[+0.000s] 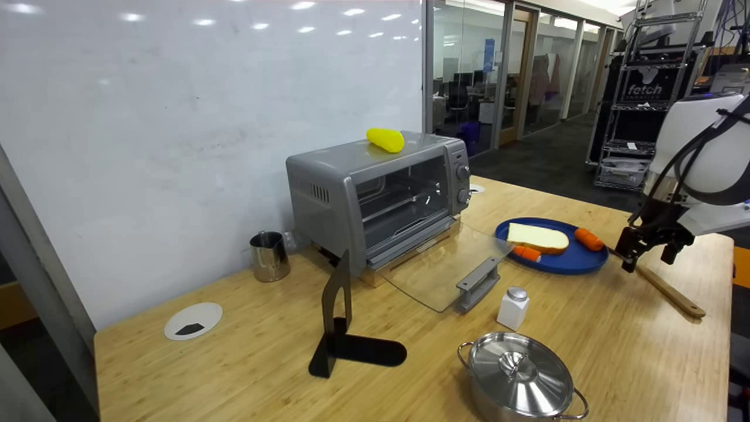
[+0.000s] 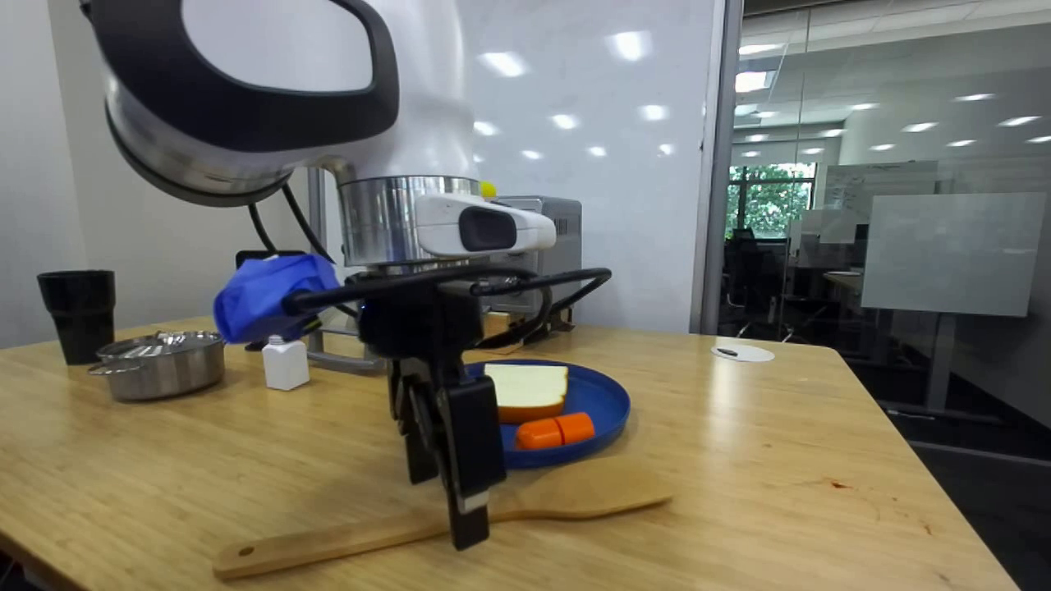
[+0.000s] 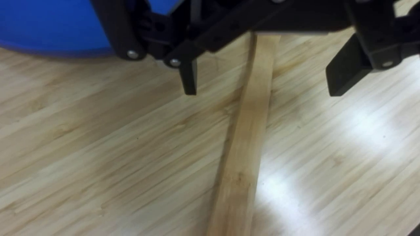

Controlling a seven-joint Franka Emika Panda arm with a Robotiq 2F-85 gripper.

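A wooden spatula (image 1: 671,292) lies flat on the table; in exterior view 2 its broad blade (image 2: 591,487) is beside the blue plate. My gripper is open above the spatula, its fingers spread wide on either side of the handle (image 3: 248,129) in the wrist view. Nothing is held between them. In exterior view 2 the gripper (image 2: 448,507) points down, and its black fingers hide part of the handle. The blue plate (image 1: 573,266) carries a bread slice (image 1: 538,237) and orange carrot pieces (image 1: 589,239).
A toaster oven (image 1: 323,204) stands with its glass door (image 1: 446,271) lowered, a yellow object (image 1: 386,139) on top. Near the door are a white shaker (image 1: 513,309) and a lidded pot (image 1: 520,376). Bare table lies right of the plate in exterior view 2.
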